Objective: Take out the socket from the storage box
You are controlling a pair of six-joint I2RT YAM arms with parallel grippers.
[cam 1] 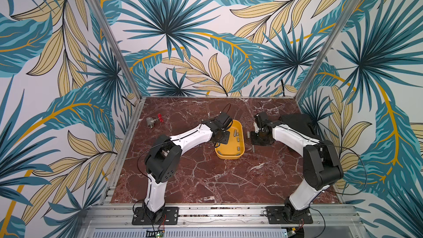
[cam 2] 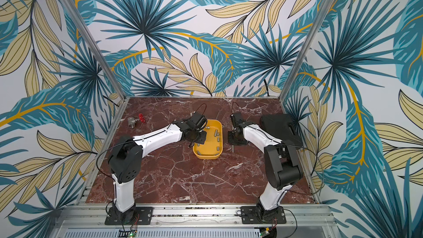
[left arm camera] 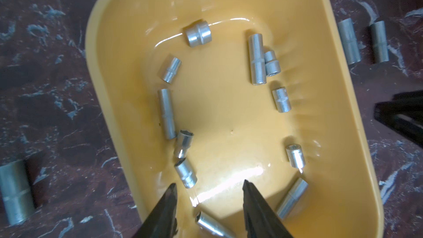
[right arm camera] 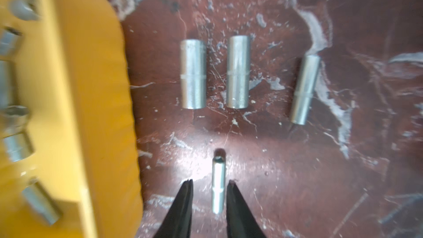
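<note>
A yellow storage box (cam 1: 229, 152) holds several silver sockets of mixed length, among them a long socket (left arm camera: 256, 59) and a short socket (left arm camera: 282, 100). My left gripper hangs over the box, fingers apart, nothing seen between them. My right gripper is just right of the box, fingers apart above a slim socket (right arm camera: 218, 184) lying on the table; I see no grip on it. Beyond it lie a socket pair (right arm camera: 238, 72) and another socket (right arm camera: 304, 88).
A metal fitting with a red handle (cam 1: 150, 122) lies at the back left, and a black case (cam 2: 282, 127) at the back right, behind my right arm. A thick socket (left arm camera: 16, 191) lies left of the box. The front of the table (cam 1: 224, 180) is clear.
</note>
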